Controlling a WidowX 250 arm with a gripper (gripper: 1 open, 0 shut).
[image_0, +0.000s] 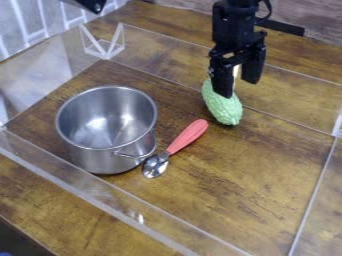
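My black gripper (235, 76) is open at the top right, lowered over the upper part of a pale green bitter melon (222, 106), with a finger on either side of its upper end. Whether the fingers touch it I cannot tell. The melon lies on the wooden board (254, 180).
A steel pot (106, 129) stands at the left, with a spoon with a red handle (186, 137) lying to its right, below the melon. A clear plastic wall (54, 177) borders the area. The board's lower right is bare.
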